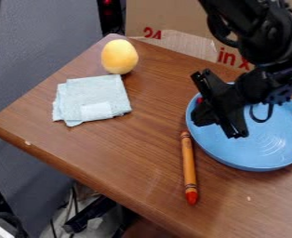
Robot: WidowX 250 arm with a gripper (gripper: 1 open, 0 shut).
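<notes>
My gripper (217, 110) hangs over the left side of a blue plate (260, 149), low and close to it. A small bit of red shows behind the gripper; the rest is hidden by it, and whether the fingers hold it or are open cannot be told. An orange crayon (189, 172) with a red tip lies upright in the view, along the plate's left side. A folded pale cloth (91, 99) and a yellow round fruit (120, 57) lie on the left part of the table.
The wooden table (99, 158) has bare room at the front left. A cardboard box (174, 19) stands behind it. The table's left edge drops to a grey surface and dark clutter.
</notes>
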